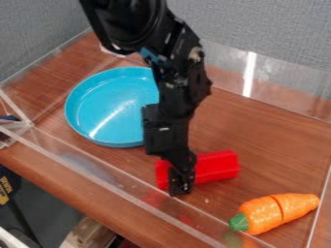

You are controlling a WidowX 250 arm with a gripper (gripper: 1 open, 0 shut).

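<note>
A red block [214, 167] lies lengthwise on the wooden table, in front of a light blue plate [106, 107]. My black gripper [177, 186] is down over the left part of the block, its fingers at the block's near side; whether it holds the block cannot be told. An orange toy carrot [274, 211] with a green tip lies at the front right.
Clear plastic walls edge the wooden table [258, 136]. The area right of the plate, behind the block, is bare. A grey padded wall stands at the back.
</note>
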